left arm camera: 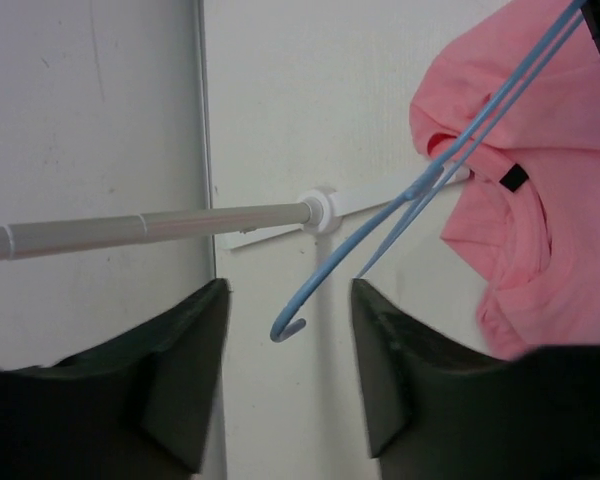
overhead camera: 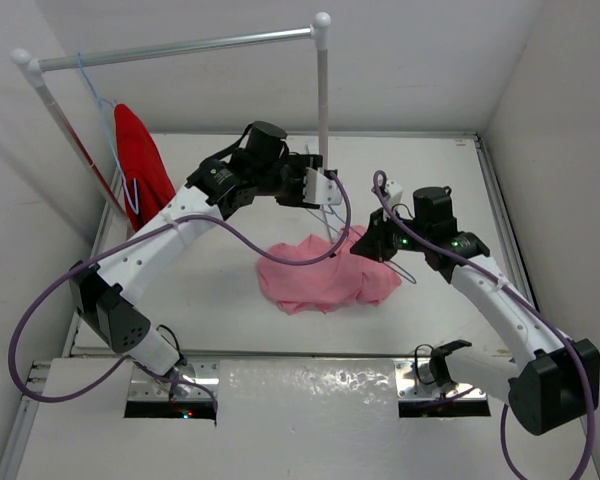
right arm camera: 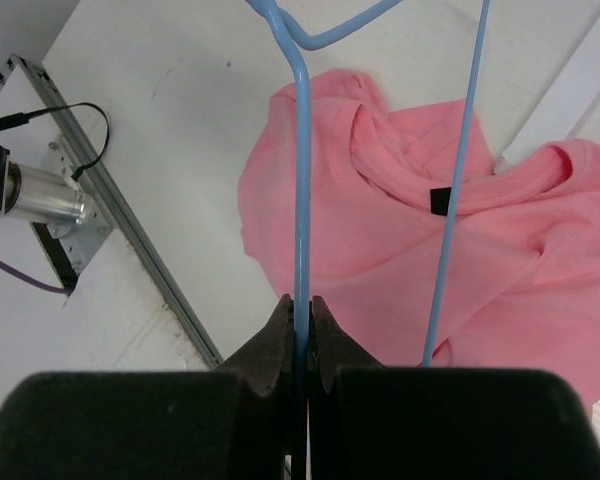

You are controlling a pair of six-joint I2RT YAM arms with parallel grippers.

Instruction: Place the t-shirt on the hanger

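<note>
The pink t-shirt (overhead camera: 310, 285) lies crumpled on the table, its collar with a black tag (left arm camera: 514, 178) showing in the left wrist view. Above it, my right gripper is shut on one wire of the blue hanger (right arm camera: 302, 190). The hanger slants up from there toward my left gripper. In the left wrist view the hanger's hooked end (left arm camera: 288, 322) shows in the gap between the left fingers, which stand apart without visibly gripping it.
Close to my left gripper rises the rack's right post (overhead camera: 323, 110). A red garment (overhead camera: 140, 160) and another blue hanger (overhead camera: 105, 105) are at the rack's left side. Bare table (overhead camera: 420, 160) shows at the back right.
</note>
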